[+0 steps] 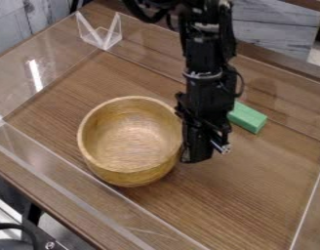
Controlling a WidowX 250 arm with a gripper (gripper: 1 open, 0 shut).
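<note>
My black gripper [197, 145] is low at the centre of the camera view, beside the right rim of a large yellow oval bowl [130, 146]; whether it touches the rim I cannot tell. Its fingertips are dark and hard to make out, with nothing visible held in them. Behind it to the right lies a green block [246, 117], partly hidden by the arm.
A clear plastic stand [101, 32] stands at the back left. The wooden table [234, 195] is bare at the front right and on the left behind the bowl. A black cable runs at the lower left edge.
</note>
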